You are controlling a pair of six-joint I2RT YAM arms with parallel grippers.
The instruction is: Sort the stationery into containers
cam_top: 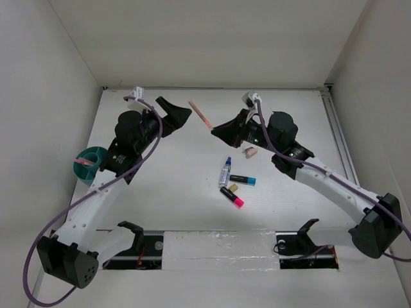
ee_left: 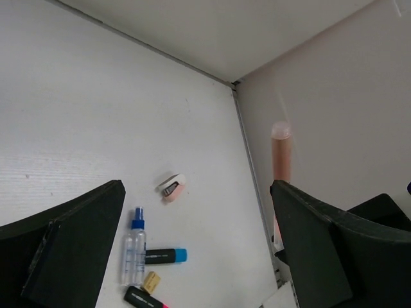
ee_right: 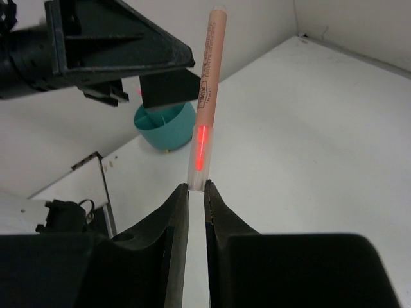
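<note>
My right gripper is shut on the end of a pink pen (ee_right: 212,64), which points up and to the left in the top view (cam_top: 200,113). My left gripper is open and empty, to the left of the pen. A teal container (cam_top: 89,156) with a pink item in it sits at the table's left edge. On the table lie a clear bottle with blue cap (cam_top: 225,172), a blue-capped marker (cam_top: 243,180), a pink-capped marker (cam_top: 232,197), a small tan block (cam_top: 233,188) and a pink stapler-like item (ee_left: 173,187).
White walls surround the table (cam_top: 167,192) at back and sides. The table's left-middle and back are clear. The loose stationery is clustered right of centre, below the right arm.
</note>
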